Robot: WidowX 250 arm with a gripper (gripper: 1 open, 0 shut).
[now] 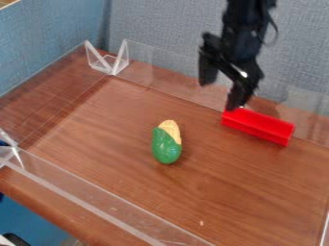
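My black gripper point(221, 85) hangs at the upper right of the camera view, open, its fingers pointing down above and just left of a red block point(257, 126) lying at the back right of the wooden table. A green and yellow toy corn cob point(167, 144) lies near the middle of the table, apart from the gripper.
Clear low walls edge the table point(90, 125), with a grey back panel point(154, 29) and a blue side panel point(33, 48) behind. A white bracket point(108, 62) sits at the back left corner. The front and left of the table are clear.
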